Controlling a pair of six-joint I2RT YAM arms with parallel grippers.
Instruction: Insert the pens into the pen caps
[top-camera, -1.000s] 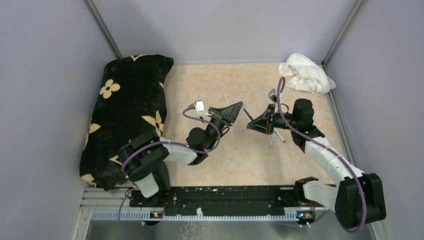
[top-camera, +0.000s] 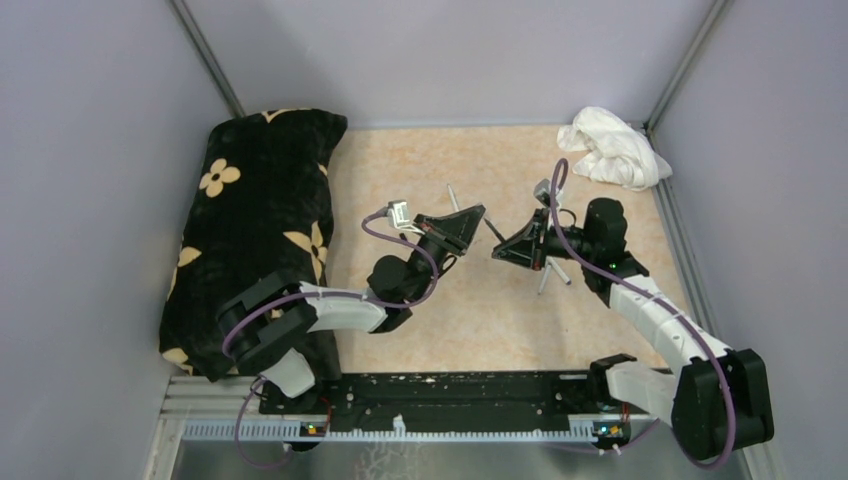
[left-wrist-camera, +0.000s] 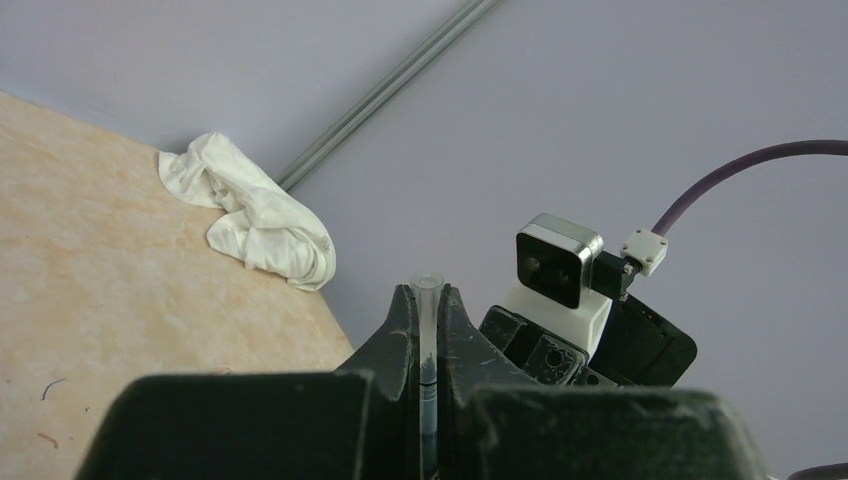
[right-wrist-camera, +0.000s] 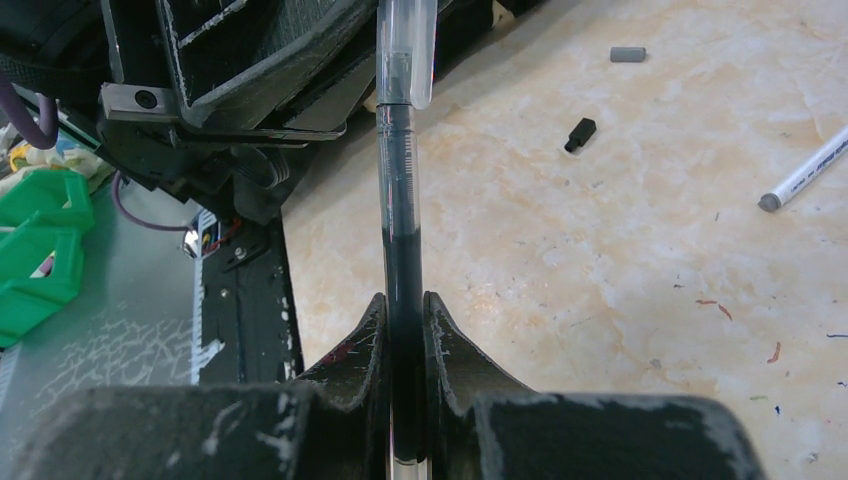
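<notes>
My right gripper is shut on a transparent pen with dark ink, which points away from its fingers. Over that pen's tip sits a clear pen cap with a clip, its rim meeting the barrel. In the left wrist view the clear tube of the cap shows between the closed fingers of my left gripper. From above, the left gripper and the right gripper face each other, joined by the dark pen. How firmly the left fingers grip is hidden.
A loose white pen lies behind the left gripper, and another white pen rests below the right one. A small black piece and a grey piece lie on the table. White cloth fills the back right corner.
The left arm's elbow has shifted outward to the left. Both grippers and the pen between them have barely moved.
</notes>
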